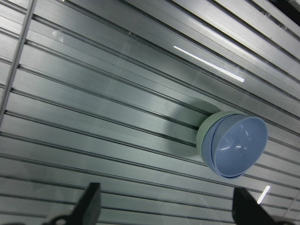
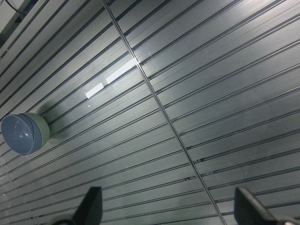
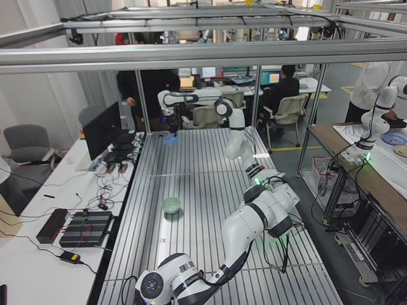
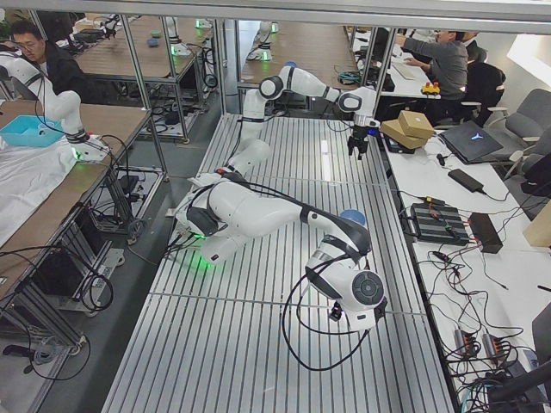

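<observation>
In the left wrist view, blue bowls [image 1: 236, 147] sit nested in a green bowl [image 1: 204, 129] at the right. My left gripper is open, its fingers wide apart at the bottom edge. The right wrist view shows the same stack, blue bowl [image 2: 16, 133] inside green bowl [image 2: 41, 124], at the left; my right gripper is open and empty, away from it. The camera left view differs: a green bowl [image 3: 171, 204] stands mid-table and a blue bowl [image 3: 170, 139] is at the far end beneath an arm. In the camera right view a blue bowl [image 4: 353, 216] is mid-table.
The slatted metal table [image 4: 215, 344] is mostly clear around the bowls. Frame posts stand at its corners. A side desk [image 3: 38, 267] with monitor, boxes and cables runs alongside, and the arms' cables lie on the table.
</observation>
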